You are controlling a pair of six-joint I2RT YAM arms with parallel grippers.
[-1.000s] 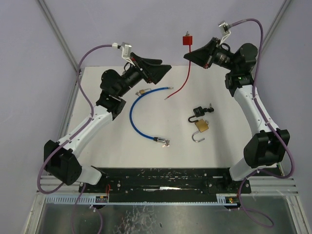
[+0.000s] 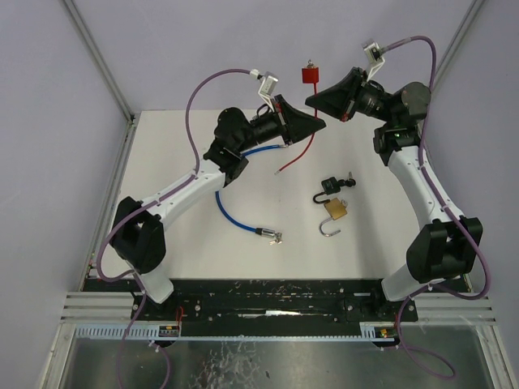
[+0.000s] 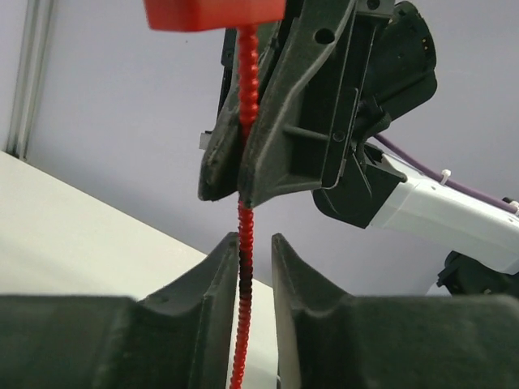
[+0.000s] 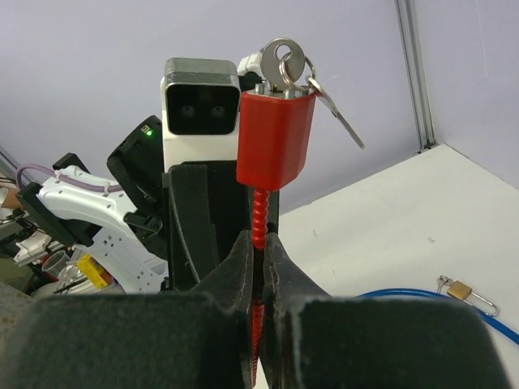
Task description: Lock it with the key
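A red lock body [image 2: 310, 74] with keys [image 4: 285, 61] in its top sits at the upper end of a thin red cable [image 3: 243, 324]. My right gripper [image 2: 316, 101] is shut on the cable just below the lock body. My left gripper [image 2: 304, 128] is at the cable just under the right one; in the left wrist view the cable runs down between its part-spread fingers, and whether they touch it I cannot tell. The cable's lower end dangles over the table.
On the white table [image 2: 162, 243] lie a blue cable lock [image 2: 237, 223], a black padlock [image 2: 331, 185], a brass padlock [image 2: 336, 208] with its U-shackle, and a small padlock at the back.
My left gripper has moved right and up to the red cable below the lock body. The right gripper and lock have shifted very slightly.
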